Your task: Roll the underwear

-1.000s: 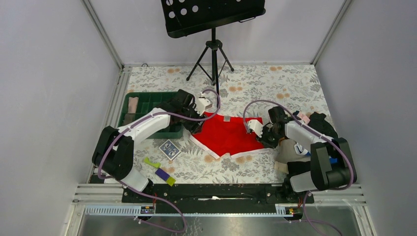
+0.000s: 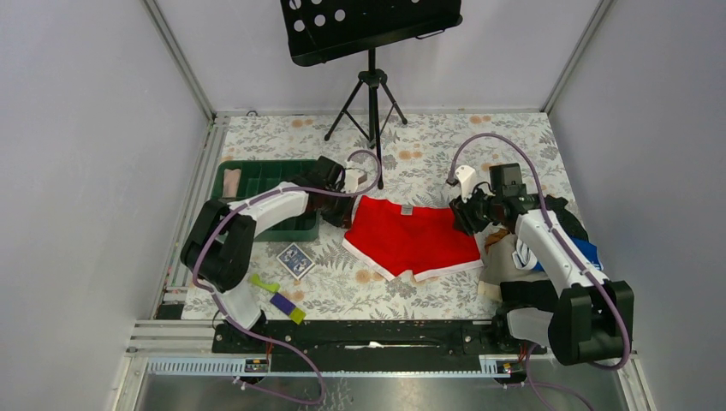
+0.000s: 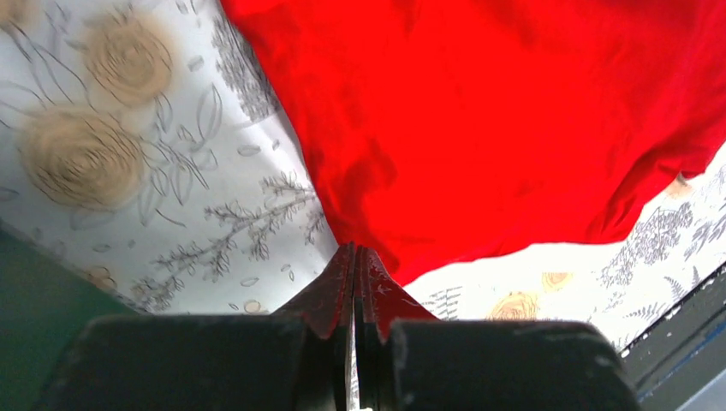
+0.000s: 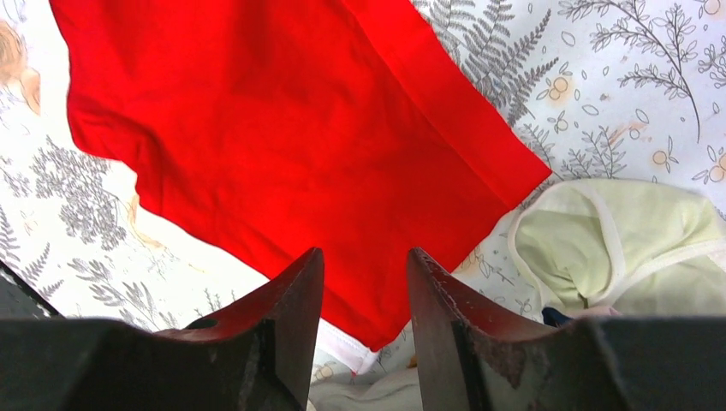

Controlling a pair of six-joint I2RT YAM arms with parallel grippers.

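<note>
The red underwear (image 2: 411, 244) lies spread flat on the floral mat, with a white band along its near edge and a small label at its far edge. My left gripper is shut at the underwear's left edge, with nothing visible between its fingers; whether it touches the cloth is unclear. My right gripper stands part open above the right end of the underwear, with red cloth visible beneath the gap and nothing held.
A green divided bin (image 2: 257, 171) sits at the left. A pile of folded clothes (image 4: 616, 248) lies close at the right. A black stand (image 2: 373, 94) rises at the back. Cards and small toys (image 2: 287, 308) lie front left.
The underwear shifted slightly right from a second ago. My right gripper has moved up and toward the back.
</note>
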